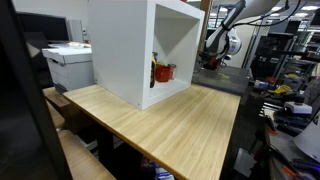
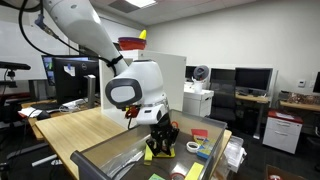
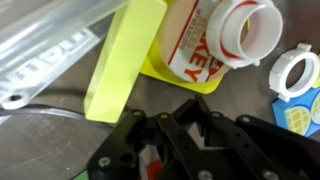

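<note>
In exterior view 2 my gripper (image 2: 163, 147) points down inside a grey open bin (image 2: 98, 152) holding several small items. Its black fingers stand close together at the bottom of the wrist view, where the gripper meets the lower edge of a round yellow-edged container (image 3: 190, 45) with a white ring-shaped top and the letters KEY. Whether anything sits between the fingertips cannot be made out. A pale yellow block (image 3: 118, 65) lies left of the container. In exterior view 1 the white arm (image 1: 222, 42) is small, at the far end.
Clear tubes (image 3: 50, 55), a white ring (image 3: 294, 74) and a blue-yellow item (image 3: 300, 116) lie around the fingers. A white cabinet (image 1: 122, 50) stands on the wooden table (image 1: 170, 125), with a red container (image 1: 163, 72) inside. The front tabletop is clear.
</note>
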